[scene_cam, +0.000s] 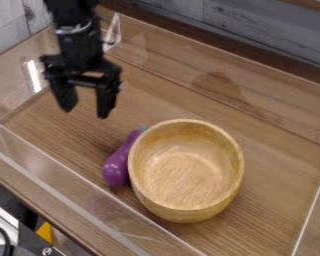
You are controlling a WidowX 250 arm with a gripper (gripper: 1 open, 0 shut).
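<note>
The black gripper [79,100] hangs over the upper left of the wooden surface, its two fingers spread apart and open, slightly motion-blurred, with nothing visible between them. Below and right of it, a purple eggplant-like object [119,165] lies on the surface, against the left side of a large round light-wood bowl [186,204]. The bowl stands empty at the lower middle right.
The wooden surface [250,80] is bare across the upper middle and right. Raised edges border it at the top and left, with dark cables beyond the lower left edge.
</note>
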